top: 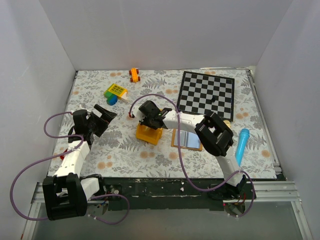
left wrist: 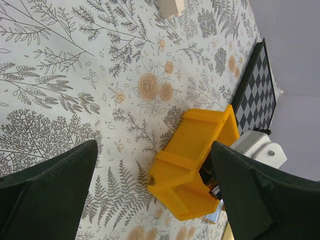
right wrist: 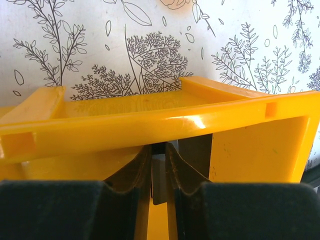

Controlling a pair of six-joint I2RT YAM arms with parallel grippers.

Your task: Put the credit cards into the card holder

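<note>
My right gripper reaches into the yellow card holder (top: 147,134), which fills much of the right wrist view. Its fingertips are close together at a dark card-like piece (right wrist: 195,152) below the holder's rim; whether they grip it is unclear. My left gripper (top: 106,117) stands open at the left, apart from the holder, with nothing between its fingers. In the left wrist view the holder (left wrist: 175,150) appears tilted, with the right gripper partly hidden behind it.
A wooden tray with pale cards or panels (top: 187,140) lies right of the holder. A chessboard (top: 205,92) is at the back right, a blue tube (top: 242,147) at the right, and toys (top: 117,92) at the back left.
</note>
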